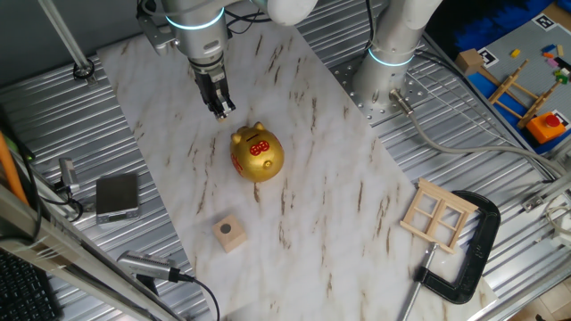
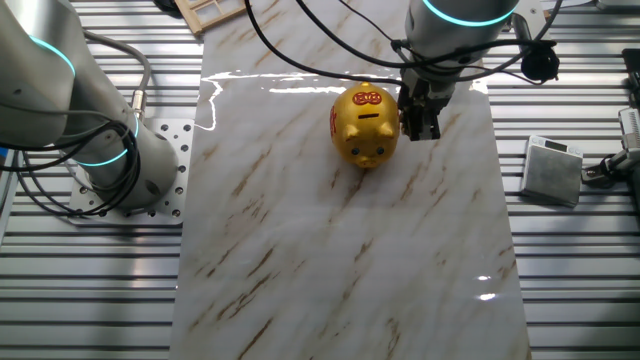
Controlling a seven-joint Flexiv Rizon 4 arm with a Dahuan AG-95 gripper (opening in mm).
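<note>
A gold piggy bank (image 1: pixel 257 153) with red markings and a dark slot on its back stands upright on the marbled board (image 1: pixel 303 214). In exterior view 2 the same piggy bank (image 2: pixel 364 125) has its face toward the bottom of the picture. My gripper (image 1: pixel 222 113) points down above the board, up and left of the piggy bank in exterior view 1. Its dark fingers look close together, with small bright spots at the tips; whether anything is between them is too small to tell. From exterior view 2, the gripper (image 2: pixel 421 132) appears just right of the piggy bank.
A wooden block (image 1: pixel 229 234) with a dark round hole sits nearer the board's front. At the right edge lie a wooden window frame (image 1: pixel 438 214) and a black clamp (image 1: pixel 483 250). A small scale (image 1: pixel 118 195) stands off the board's left side. Cables hang around the arm.
</note>
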